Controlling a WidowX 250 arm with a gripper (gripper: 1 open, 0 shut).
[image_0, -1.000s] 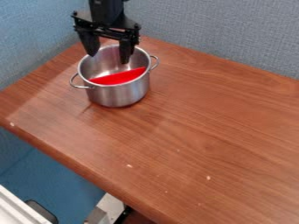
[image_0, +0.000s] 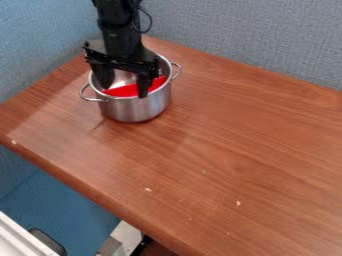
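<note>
A steel pot (image_0: 131, 108) with two side handles stands on the wooden table near its far left corner. A red object (image_0: 126, 90) lies inside it. My black gripper (image_0: 124, 83) is open, its fingers lowered inside the pot's rim around the red object; whether they touch it I cannot tell.
The wooden table (image_0: 241, 160) is bare to the right and in front of the pot. Grey-blue padded walls rise behind and to the left. Some white and metal items (image_0: 20, 240) sit below the table's near left edge.
My gripper has come down from above the pot to inside it, over the red object. The pot stands where it was.
</note>
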